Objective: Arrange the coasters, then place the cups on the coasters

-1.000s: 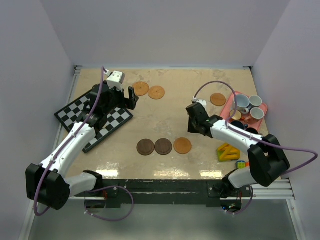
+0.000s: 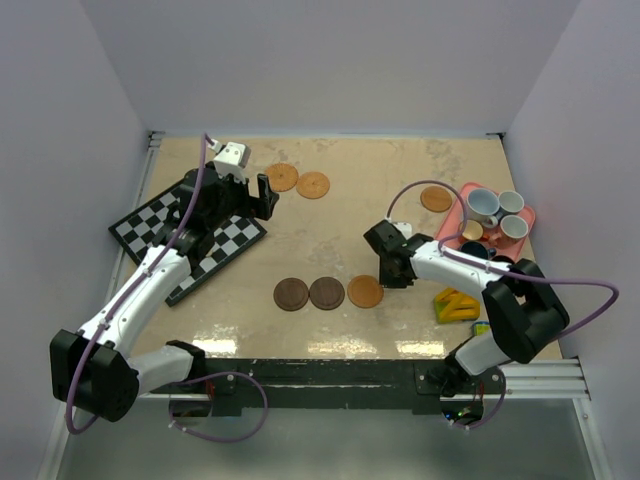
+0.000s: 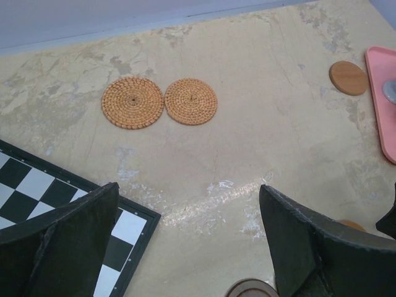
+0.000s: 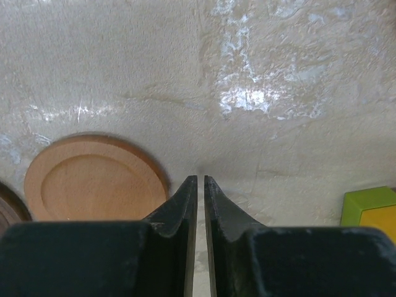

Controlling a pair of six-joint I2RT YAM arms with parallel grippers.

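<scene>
Several cups (image 2: 482, 204) sit in the pink tray (image 2: 529, 211) at the right side of the table. Near the front, a light brown coaster (image 2: 365, 291) lies flat beside two dark round coasters (image 2: 327, 292). In the right wrist view, my right gripper is shut just right of this coaster (image 4: 99, 179); only a thin gap separates its fingertips, and no cup shows there. My left gripper stands open with nothing between its fingers, near the checkered board.
A checkered board (image 2: 237, 237) lies at the left. Two woven mats (image 3: 132, 102) are at the back, and another round coaster (image 2: 436, 198) is near the tray. A yellow and green object (image 2: 456, 305) stands at front right. The table's middle is clear.
My right gripper has moved toward the front, down and slightly right, closer to the light brown coaster. The left arm and the objects on the table look unmoved.
</scene>
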